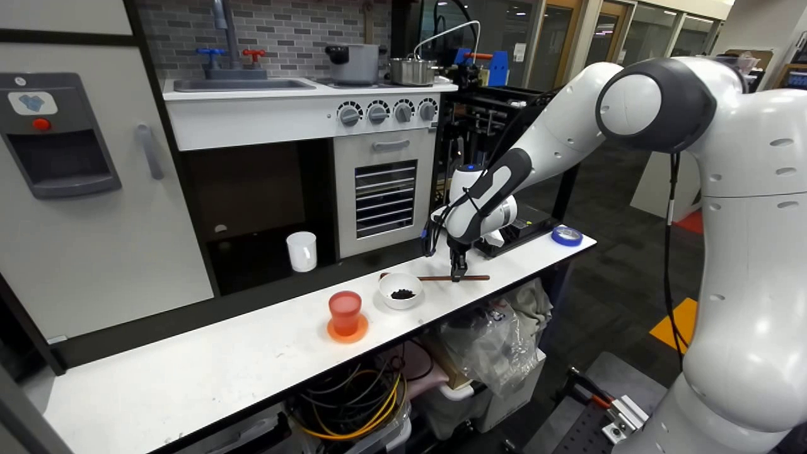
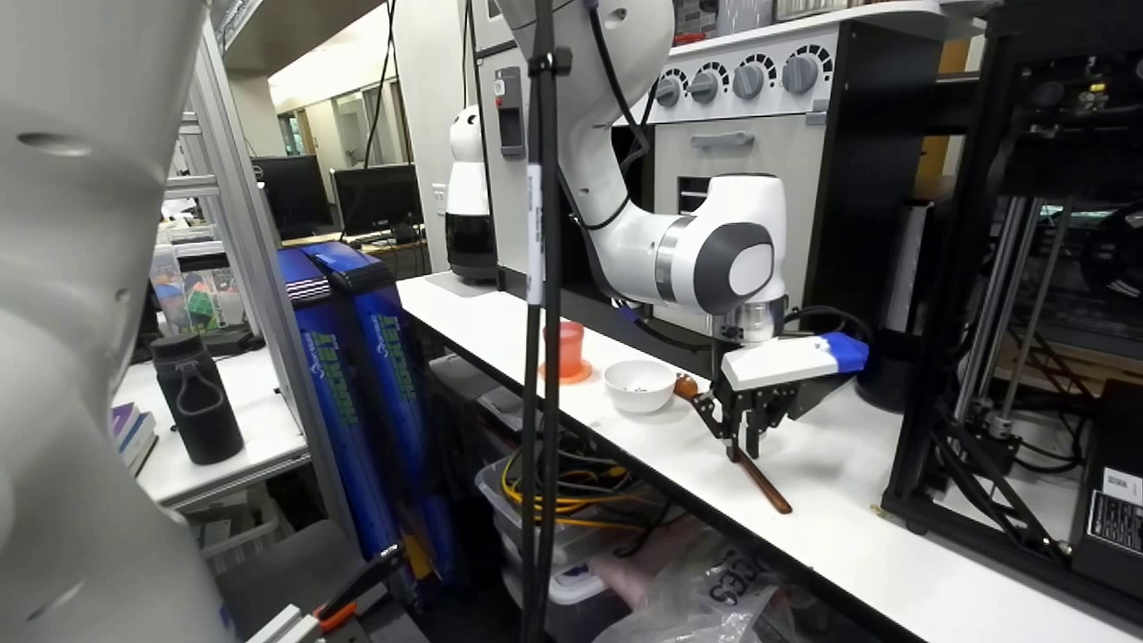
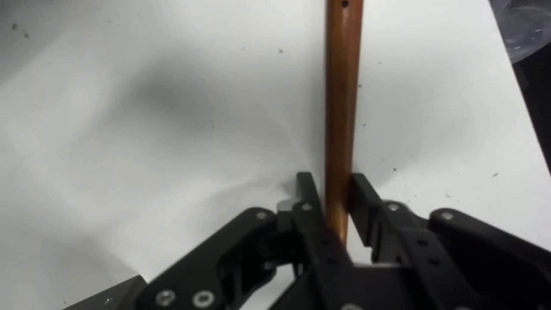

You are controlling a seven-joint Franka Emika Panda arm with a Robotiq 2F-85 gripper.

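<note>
A brown wooden utensil with a long handle (image 3: 343,93) lies on the white counter. Its rounded end (image 2: 686,387) rests beside the white bowl (image 2: 639,398), which holds small dark pieces. My gripper is low over the counter and partly open, its two black fingers on either side of the handle. A narrow gap shows between the left finger and the wood; the right one looks close against it. In exterior view 1 the gripper (image 1: 458,275) is near the handle's middle, right of the bowl.
A red cup (image 1: 345,311) stands on an orange saucer (image 1: 357,333) left of the bowl. Blue tape (image 1: 567,235) lies at the counter's right end, and a white cup (image 1: 302,251) is by the dark opening behind. The counter's left stretch is free.
</note>
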